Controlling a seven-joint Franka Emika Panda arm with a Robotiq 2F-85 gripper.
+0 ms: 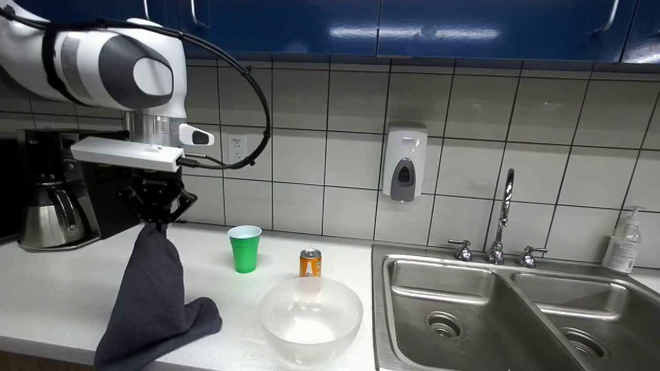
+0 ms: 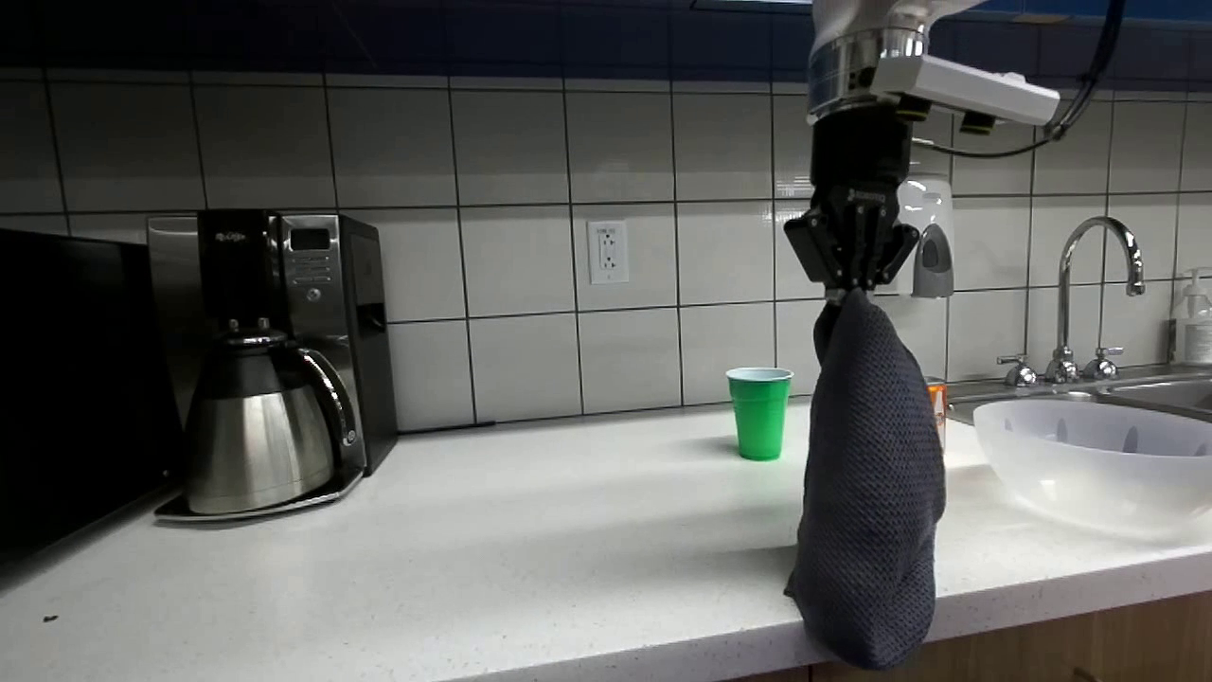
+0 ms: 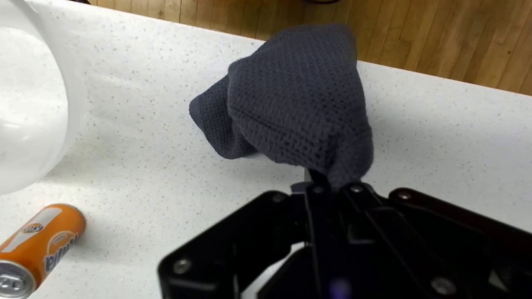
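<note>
A dark grey cloth (image 1: 148, 297) hangs from my gripper (image 1: 155, 223), which is shut on its top end. In exterior view 1 its lower part bunches on the white counter, with one fold lying out to the right. From the other side, the cloth (image 2: 869, 489) drapes over the counter's front edge beneath the gripper (image 2: 849, 294). The wrist view has the cloth (image 3: 304, 99) spreading away from the fingertips and reaching past the edge above the wooden floor; the pinched end is partly hidden by the fingers.
A green cup (image 1: 245, 250), an orange can (image 1: 310, 263) and a translucent bowl (image 1: 281, 327) stand right of the cloth. Farther right is the steel sink (image 1: 380, 297). A coffee maker (image 2: 369, 330) stands at the back left. The counter's left stretch (image 2: 545, 546) is otherwise clear.
</note>
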